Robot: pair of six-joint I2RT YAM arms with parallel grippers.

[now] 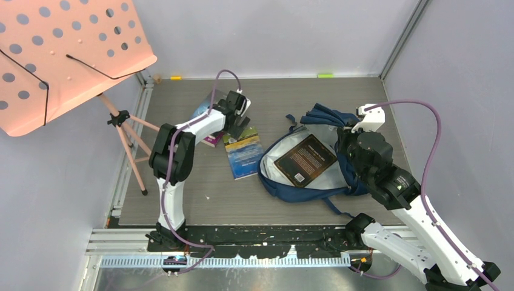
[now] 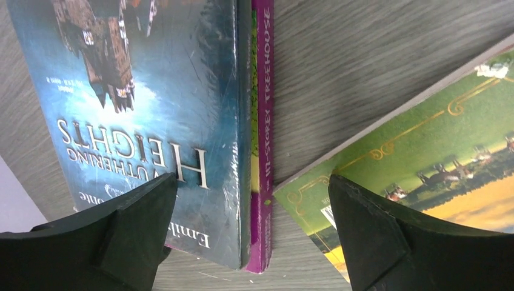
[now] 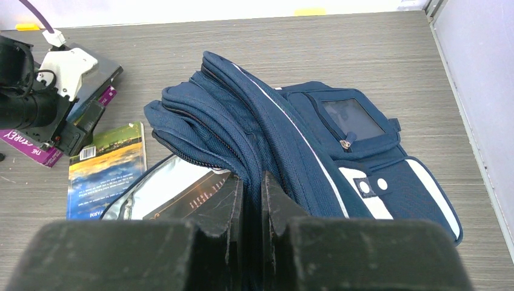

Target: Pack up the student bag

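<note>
In the left wrist view a dark blue Wuthering Heights book (image 2: 145,109) rests on a purple-spined Treehouse book (image 2: 262,121). My left gripper is open above these two, one finger (image 2: 121,224) over the blue cover. The other finger lies over the corner of a green and yellow-blue book (image 2: 418,157), flat on the table. In the top view the navy bag (image 1: 291,192) lies unzipped, a brown book (image 1: 306,160) inside it. Bunched navy flap fabric (image 3: 212,115) runs between the fingers of my right gripper, which is shut on it.
A pink perforated stand (image 1: 73,54) on a tripod leans in at the upper left. White walls bound the table at the back and right. Bare table (image 1: 291,91) lies behind the bag and in front of the books.
</note>
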